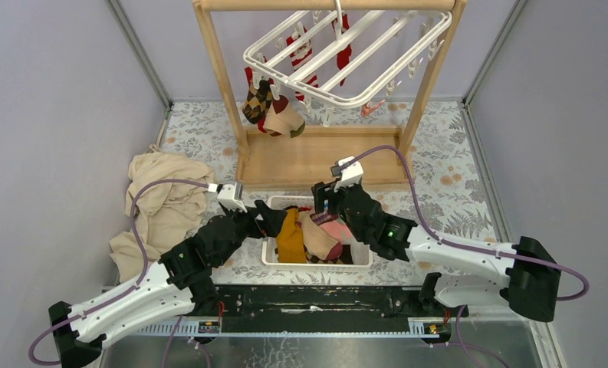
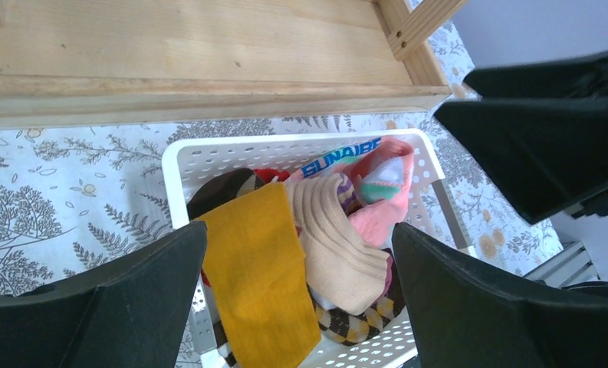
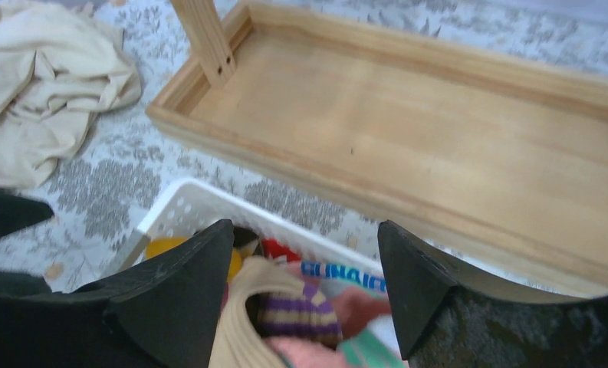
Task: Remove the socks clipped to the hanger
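Note:
A white clip hanger [image 1: 346, 57] hangs from the wooden frame, with socks on it: a checkered sock [image 1: 256, 100], a beige sock [image 1: 284, 121], a striped red sock [image 1: 300, 54] and another red sock [image 1: 343, 57]. Below, a white basket [image 2: 175, 184] holds several socks, among them a mustard one [image 2: 256, 276] and a pink one [image 2: 377, 211]. Over the basket's left part, my left gripper is open and empty. My right gripper is above the basket's right part, fingers apart, with nothing clearly held; the right wrist view is blurred.
The wooden frame's base tray [image 1: 300, 157] lies just behind the basket. A crumpled cream cloth [image 1: 155, 218] lies at the left. Walls close in both sides; floor at the right of the basket is clear.

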